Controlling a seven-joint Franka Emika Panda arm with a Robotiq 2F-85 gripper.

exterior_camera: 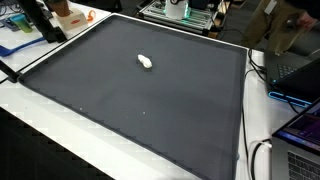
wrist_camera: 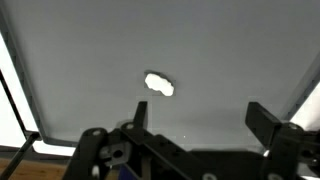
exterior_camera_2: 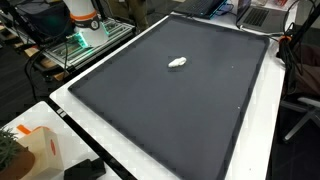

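A small white elongated object (exterior_camera: 145, 61) lies on the dark grey board, toward its far edge in exterior view 1. Exterior view 2 shows the same white piece (exterior_camera_2: 177, 62) near the board's upper middle. From the wrist view, the white object (wrist_camera: 159, 84) is on the bare surface, beyond the fingertips and a little left of centre. My gripper is open, its black fingers spread wide at the bottom of that view with nothing between them. Neither exterior view shows the gripper itself.
The dark board (exterior_camera: 150, 110) is otherwise clear and sits on a white table (exterior_camera: 95, 133). Laptops (exterior_camera: 300, 158) and cables stand along the right side in exterior view 1. An orange-and-white box (exterior_camera_2: 42, 145) is at lower left in exterior view 2, away from the robot's base (exterior_camera_2: 88, 25).
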